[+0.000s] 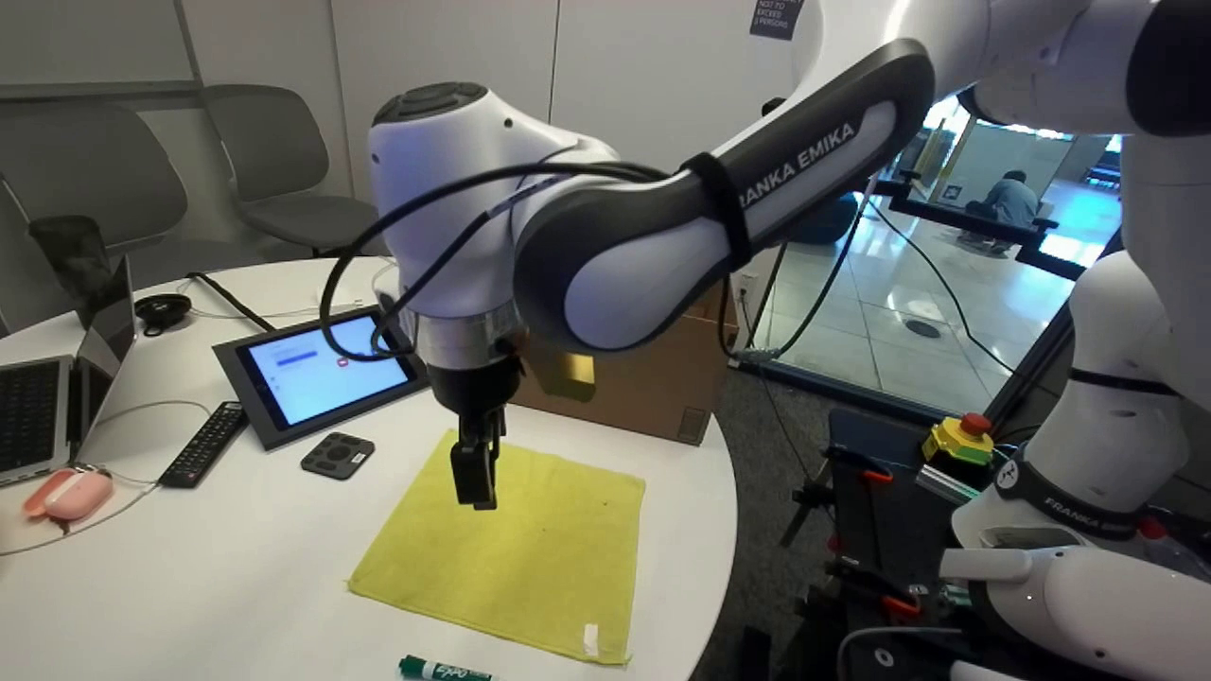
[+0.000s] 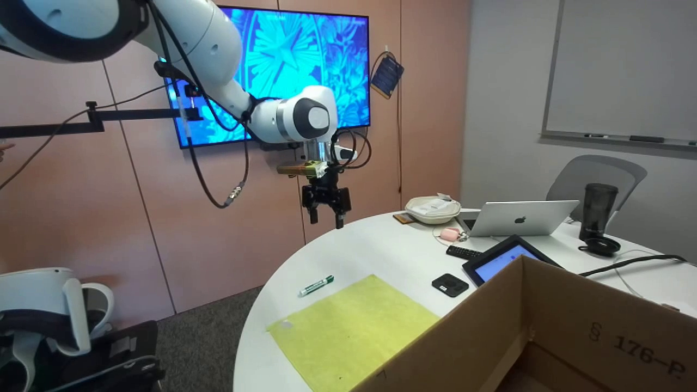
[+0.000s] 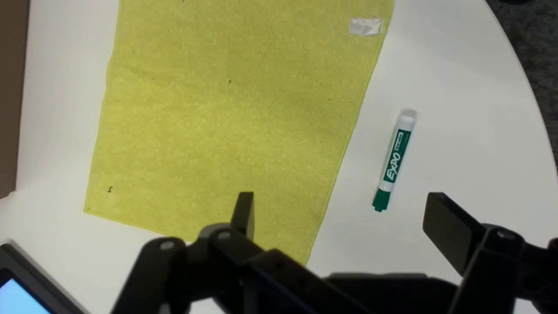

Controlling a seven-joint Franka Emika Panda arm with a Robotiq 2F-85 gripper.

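A green-and-white marker lies on the white table beside the yellow cloth, apart from its edge. The cloth is spread flat, with a small white tag at one corner. My gripper is open and empty, hanging above the table. In the wrist view its left finger overlaps the cloth's lower part, and its right finger stands over bare table, with the marker farther up between them. Exterior view 2 shows the gripper well above the tabletop, both fingers apart.
An open cardboard box stands at the table's edge behind the cloth. A tablet, a black puck-like device, a remote, a pink case and a laptop occupy the other side. Bare table surrounds the marker.
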